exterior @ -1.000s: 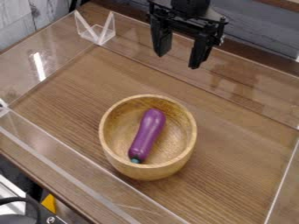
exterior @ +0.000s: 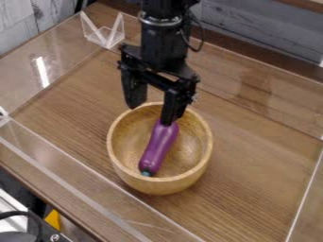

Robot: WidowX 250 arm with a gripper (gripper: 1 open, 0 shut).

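Note:
A black gripper [exterior: 159, 95] on the arm reaching down from the top centre hangs just above the back of a tan bowl [exterior: 190, 170], its fingers apart with nothing visible between them. In the bowl lies a long purple object [exterior: 159, 146] with a small teal tip at its near end, slanting from upper right to lower left. The gripper is over the far part of the bowl, close to the object's far end; whether it touches either is not clear.
The wooden table [exterior: 252, 198] is mostly clear around the bowl. A clear plastic piece [exterior: 104, 28] stands at the back left. Dark cables [exterior: 25, 222] lie at the lower left.
The gripper has moved down and toward the viewer, from the back of the table to over the bowl. The bowl and purple object look unmoved.

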